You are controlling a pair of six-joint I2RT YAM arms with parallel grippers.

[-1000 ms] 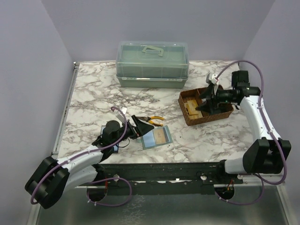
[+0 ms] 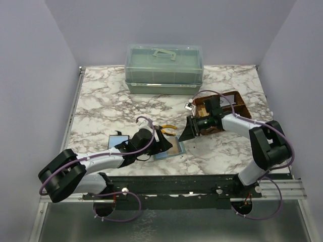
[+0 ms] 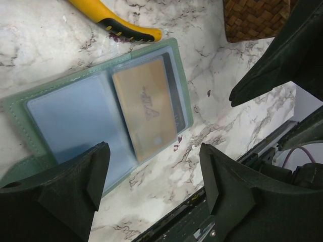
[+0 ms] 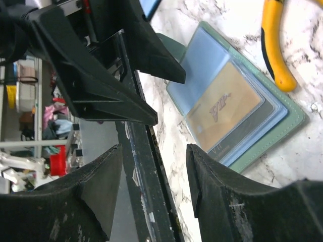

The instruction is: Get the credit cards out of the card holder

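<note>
An open green card holder (image 3: 25,116) with pale blue sleeves lies on the marble table (image 2: 101,91); its right pocket holds a beige card (image 3: 144,106) over a dark grey one (image 4: 242,138). My left gripper hangs open just above the holder, nothing between its fingers. My right gripper is open too, just to the holder's right, its empty fingers angled toward it. In the top view both grippers nearly meet over the holder and partly hide it.
Yellow-handled pliers (image 4: 275,45) lie just behind the holder. A woven basket (image 2: 237,106) stands at the right, a green lidded box (image 2: 164,70) at the back, and a blue item (image 2: 117,139) at the left. The back left is clear.
My right gripper has swung in from above the basket, leftward and down toward the card holder. My left gripper has moved right, over the holder.
</note>
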